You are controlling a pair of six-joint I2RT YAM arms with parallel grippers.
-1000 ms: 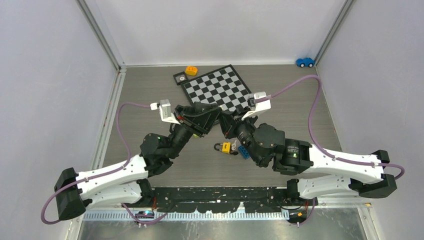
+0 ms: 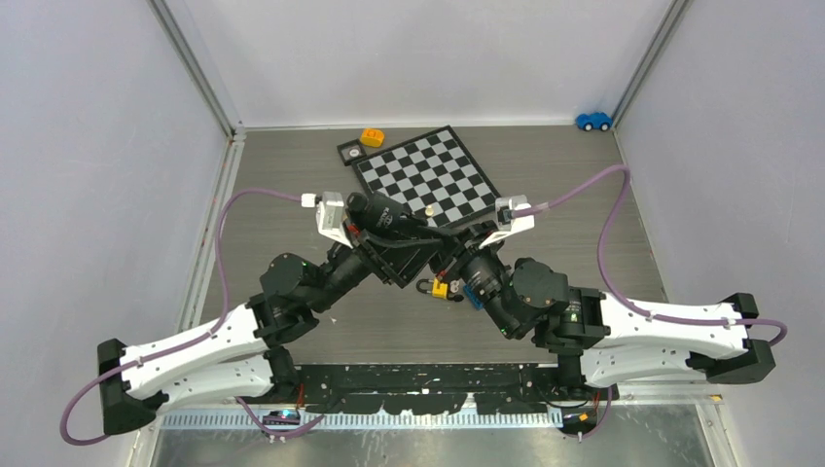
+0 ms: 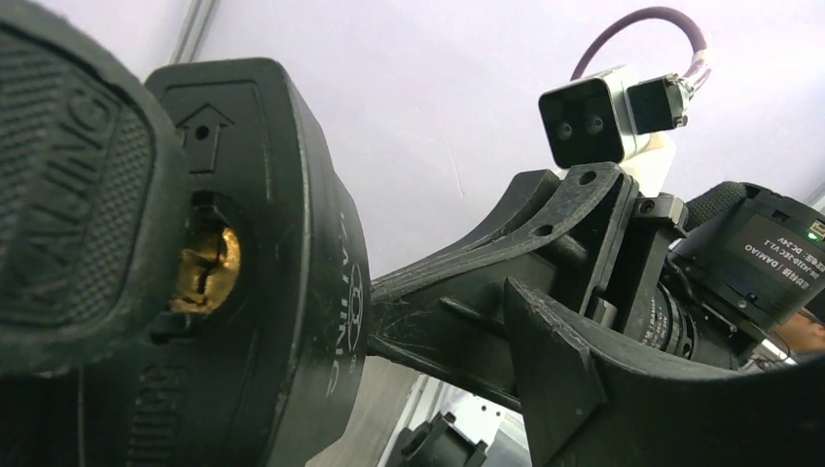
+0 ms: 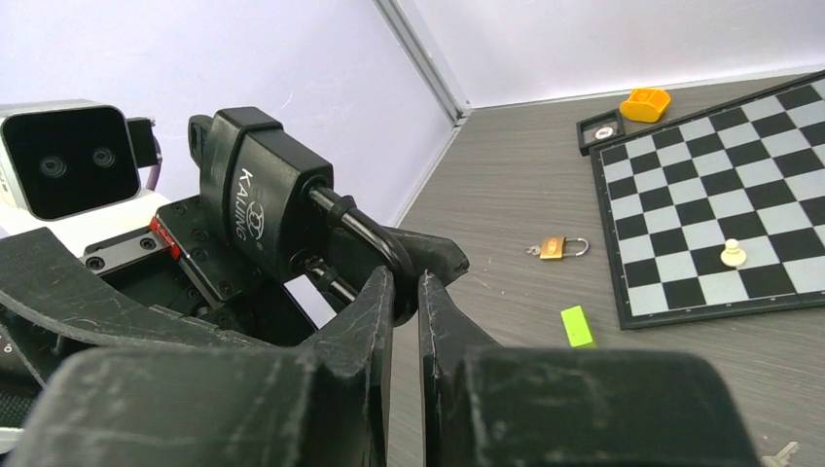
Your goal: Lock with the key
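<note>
A black KAIJING padlock (image 4: 251, 199) is held up between the grippers; in the top view it shows as a dark body (image 2: 384, 216). My right gripper is shut on its shackle. The left wrist view shows the lock's brass keyway (image 3: 204, 268) close up, with a textured black piece marked KAIJING (image 3: 68, 185), apparently a key head, beside it. My left gripper (image 2: 399, 253) is at the lock from the left; whether its fingers are shut is hard to tell.
Below lie a checkerboard (image 2: 423, 170) with a pawn, a small brass padlock (image 4: 553, 247), a green block (image 4: 577, 326), a yellow padlock (image 2: 440, 289), a blue piece (image 2: 473, 297) and loose keys. A blue toy car (image 2: 593, 121) stands at the back right.
Both arms have shifted toward the front edge in the top view, and the padlock's dark body now shows higher above the left gripper.
</note>
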